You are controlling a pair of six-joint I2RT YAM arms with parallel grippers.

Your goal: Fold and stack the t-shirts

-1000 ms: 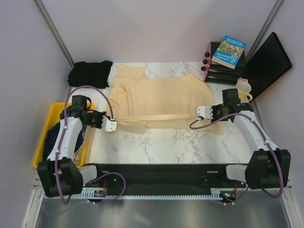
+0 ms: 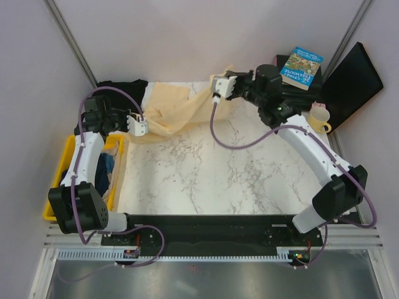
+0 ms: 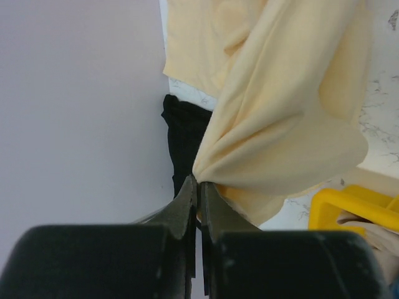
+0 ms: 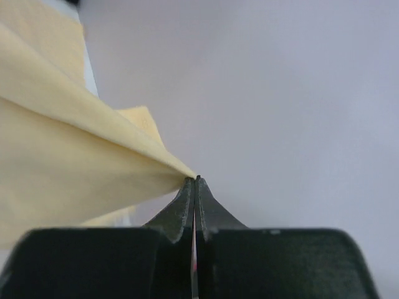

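Observation:
A cream t-shirt (image 2: 163,117) is stretched between my grippers over the back of the white table. My left gripper (image 2: 134,123) is at the left edge of the cloth, and in the left wrist view its fingers (image 3: 187,218) are shut on a bunched fold of it. My right gripper (image 2: 221,85), raised and blurred in the top view, pinches an edge of the shirt (image 4: 75,156) in the right wrist view. The back part of the shirt lies flat on the table.
A black folded pile (image 2: 115,87) sits at the back left. A yellow bin (image 2: 62,165) holding clothes is at left. A book (image 2: 301,67) on a black box, a mug (image 2: 318,119) and a monitor (image 2: 349,84) stand at right. The front middle of the table is clear.
Both grippers have lifted and moved toward the back with the shirt's edge; the right has since swung left toward the middle, drawing the shirt up and leftward off the right side of the table.

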